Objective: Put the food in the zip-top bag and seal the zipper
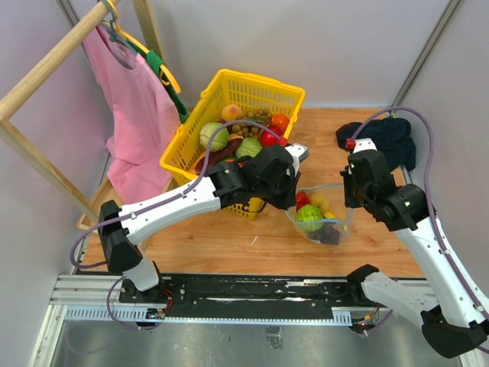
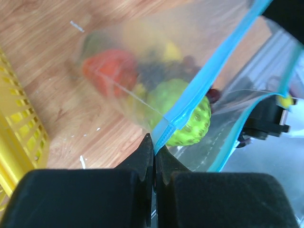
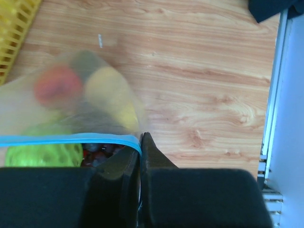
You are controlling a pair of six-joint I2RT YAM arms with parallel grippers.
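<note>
A clear zip top bag [image 1: 336,232] with a light-blue zip strip hangs between my two grippers, its mouth spread. Inside lie a knobbly green fruit [image 1: 309,216], a red item [image 1: 302,199], yellow fruit [image 1: 334,212] and dark grapes [image 1: 327,234]. My left gripper is shut on one end of the blue-edged rim. At the opposite side, the right gripper has its fingertips slightly apart with the blue rim between them. The black wrists hide part of both grips from above.
A yellow basket [image 1: 183,143] of produce stands behind the left arm. Dark cloth [image 1: 382,145] lies at the back right. On the left, a pink garment [image 1: 137,115] hangs from a wooden rack. Bare tabletop [image 1: 229,252] surrounds the bag in front.
</note>
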